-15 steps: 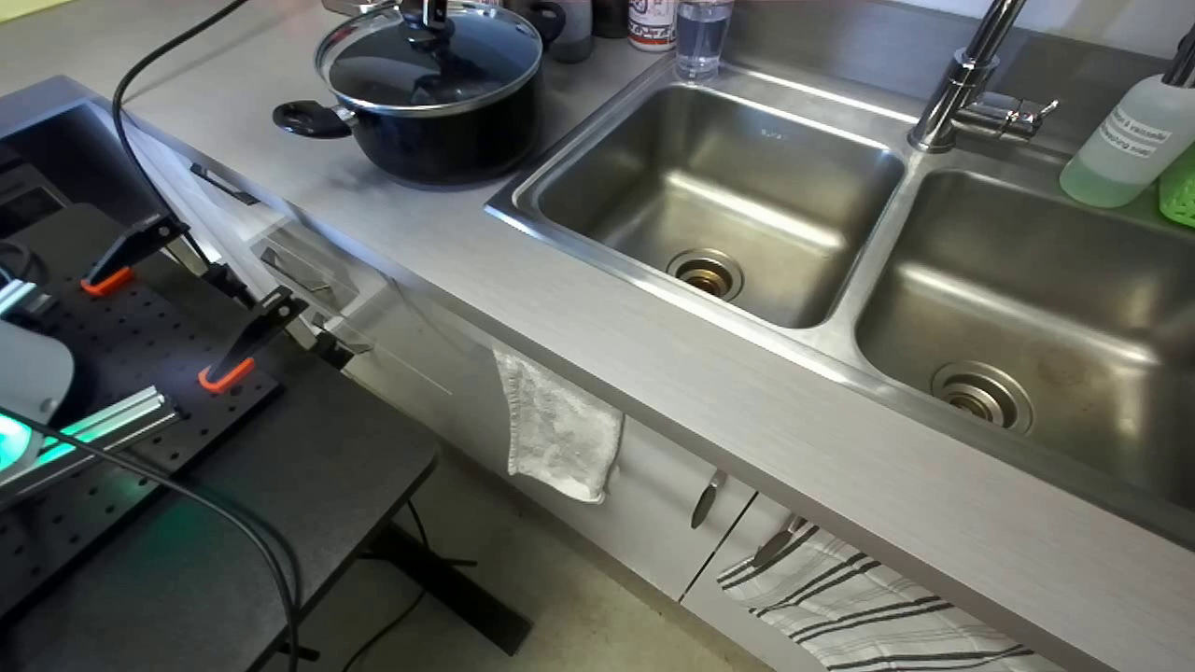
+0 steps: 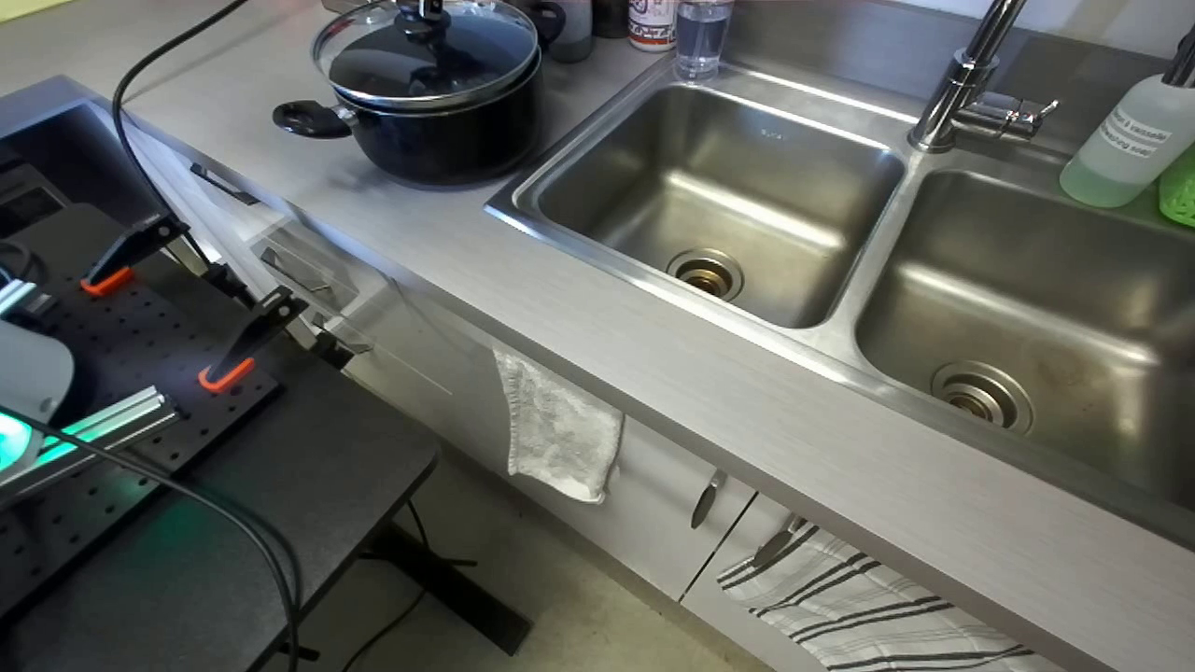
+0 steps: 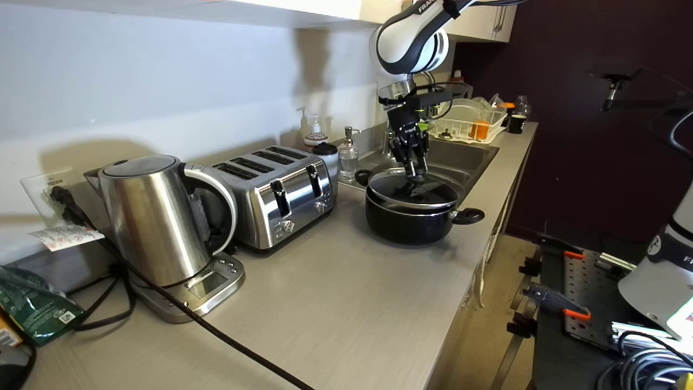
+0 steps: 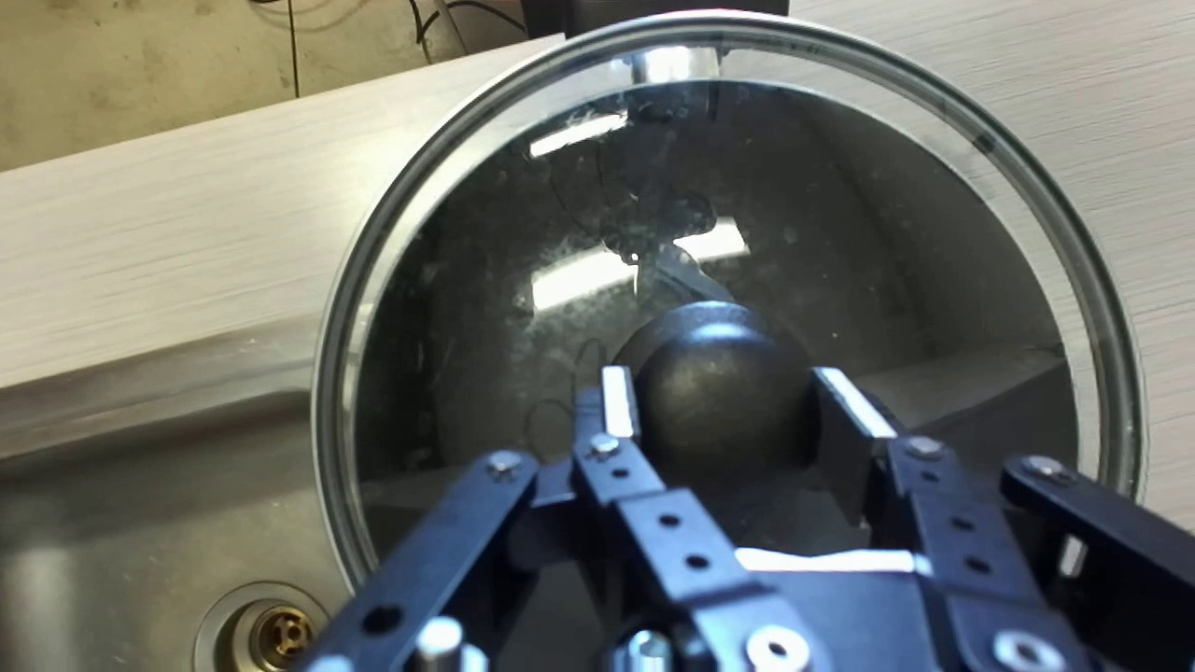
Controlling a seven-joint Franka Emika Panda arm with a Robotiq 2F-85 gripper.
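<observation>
A black pot (image 3: 409, 227) stands on the counter beside the sink, topped by a glass lid (image 4: 482, 280) with a metal rim. In exterior view 1, a second edge shows below the lid's right side, so the lid looks slightly off from the pot's rim. My gripper is above the lid, shut on its round black knob (image 4: 723, 381), with one finger (image 4: 619, 403) on each side. In exterior view 2 the gripper reaches down from above to the knob. The pot's inside cannot be made out through the dark glass.
A double sink (image 2: 773, 202) with a faucet (image 2: 963, 90) adjoins the pot. The toaster (image 3: 279, 195) and kettle (image 3: 152, 221) stand along the wall. Bare counter (image 3: 325, 305) lies in front of the toaster, crossed by a black cable. A pump bottle of clear liquid (image 2: 702, 39) is near the sink's corner.
In exterior view 1, the lid and its knob have shifted slightly to the left, and more of the pot's edge shows at the lid's right. The pot has stayed in place.
</observation>
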